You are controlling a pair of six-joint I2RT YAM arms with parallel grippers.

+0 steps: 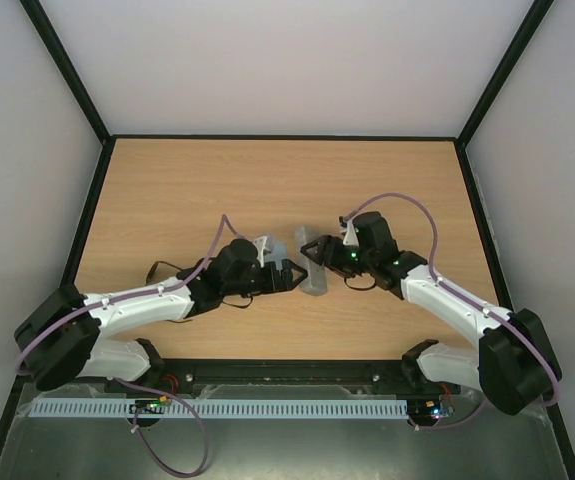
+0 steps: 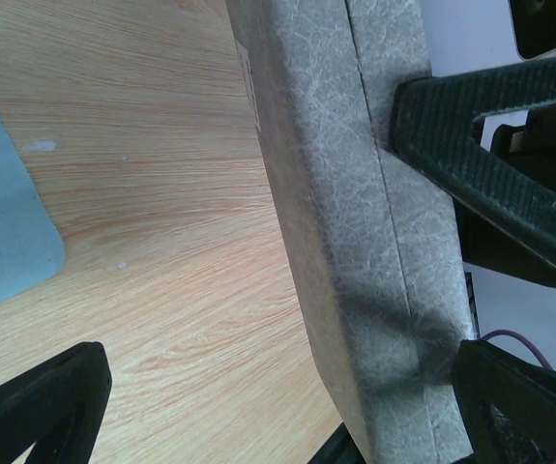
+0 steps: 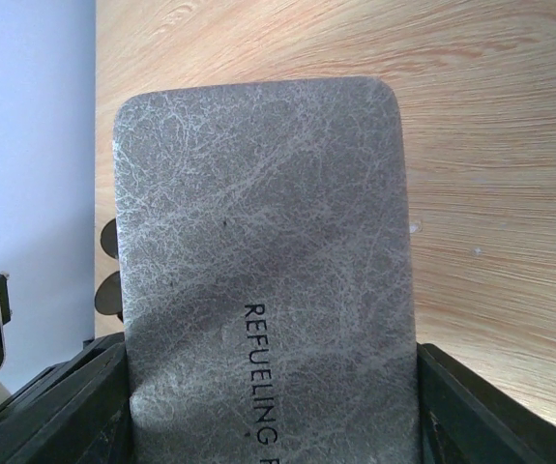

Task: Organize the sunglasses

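My right gripper (image 1: 316,250) is shut on a grey, scuffed case (image 3: 263,213) with "REFUELING" lettered on its face. In the top view this case (image 1: 313,278) stands right of centre, between the two arms. My left gripper is open at its left side. In the left wrist view the case (image 2: 379,242) runs past the right-hand finger (image 2: 514,401), which looks close to or against it; contact is unclear. Thin dark parts, seemingly sunglasses (image 1: 162,267), show under the left arm, mostly hidden. Dark rounded shapes, perhaps lenses (image 3: 109,294), show beside the case in the right wrist view.
A blue-grey cloth (image 2: 7,213) lies flat on the wooden table (image 1: 267,180), partly covered by the left gripper in the top view. Walls stand at the back and sides. The table's back half and right side are clear.
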